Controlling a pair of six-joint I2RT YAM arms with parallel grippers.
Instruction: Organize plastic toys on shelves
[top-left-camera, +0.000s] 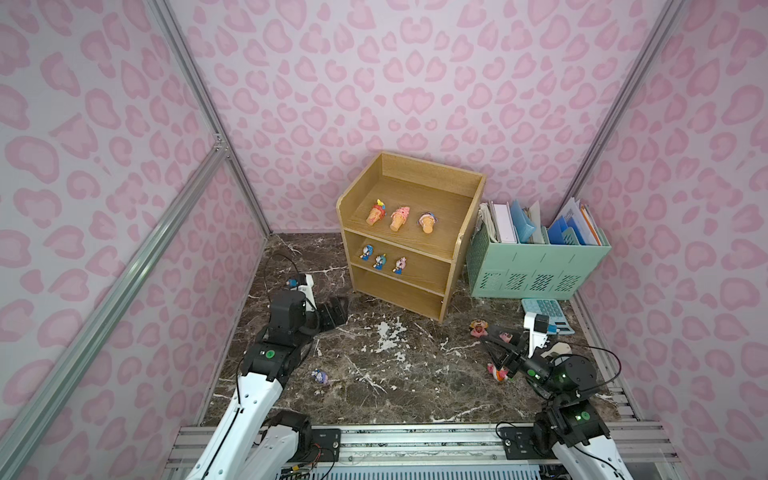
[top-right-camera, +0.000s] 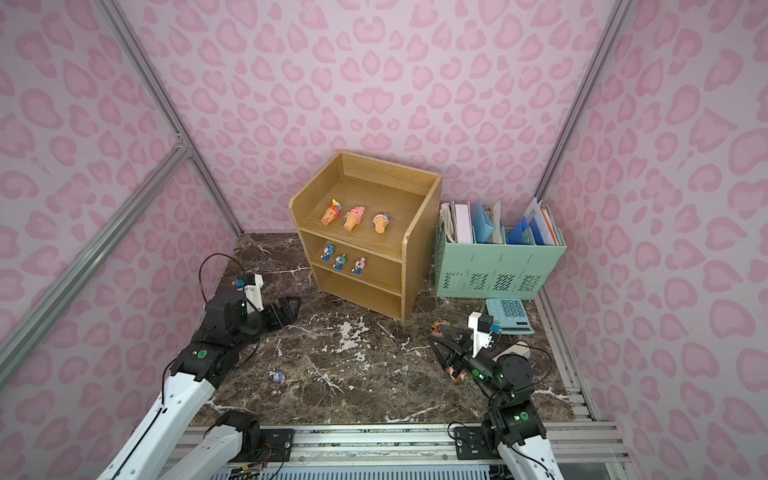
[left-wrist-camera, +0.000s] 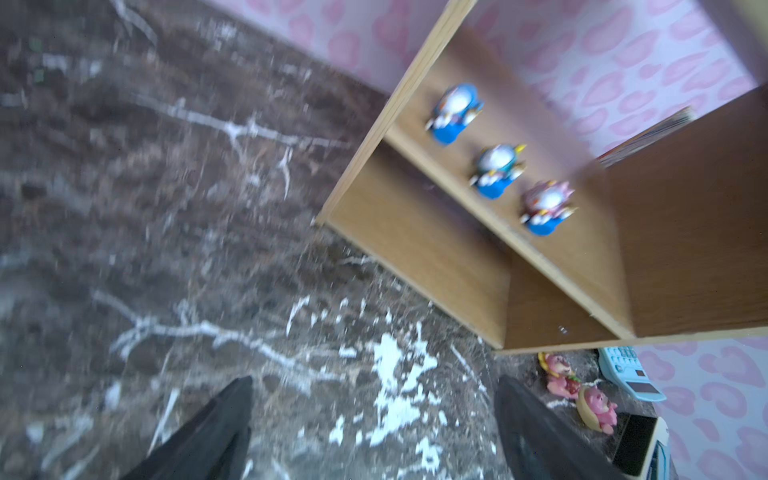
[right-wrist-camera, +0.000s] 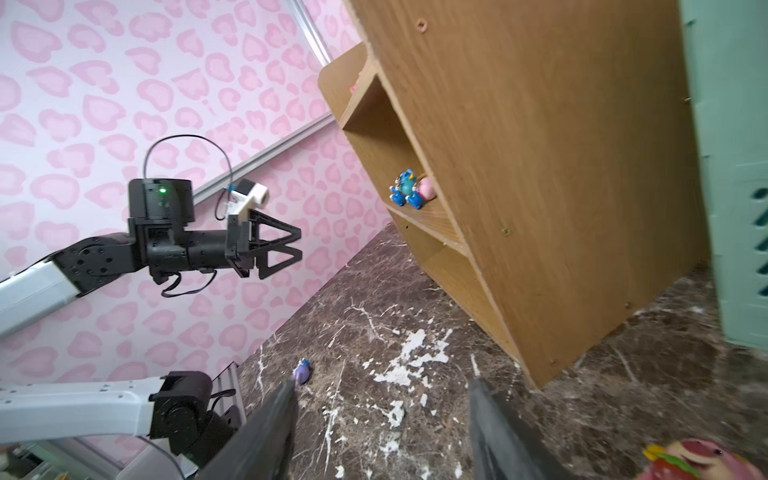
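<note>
The wooden shelf unit (top-left-camera: 456, 264) carries three cone-shaped toys on top, among them a pink one (top-left-camera: 399, 217). Three blue-based figures line its middle level, the pink-topped figure (left-wrist-camera: 547, 206) rightmost; its bottom level is empty. My left gripper (top-left-camera: 336, 312) is open, empty, left of the shelf above the table. Out at the right, my right gripper (top-left-camera: 497, 349) is parted with nothing between its fingers. Loose toys near it are a pink-red figure (top-left-camera: 478, 328), an orange-and-pink toy (top-left-camera: 499, 373) partly behind the gripper, and a pink toy (left-wrist-camera: 597, 409). A purple figure (top-left-camera: 320, 376) lies at front left.
A green file box (top-left-camera: 528, 270) full of folders stands right of the shelf, with a pale blue calculator (top-right-camera: 509, 315) before it. The table (top-left-camera: 400, 384) is clear in the middle front.
</note>
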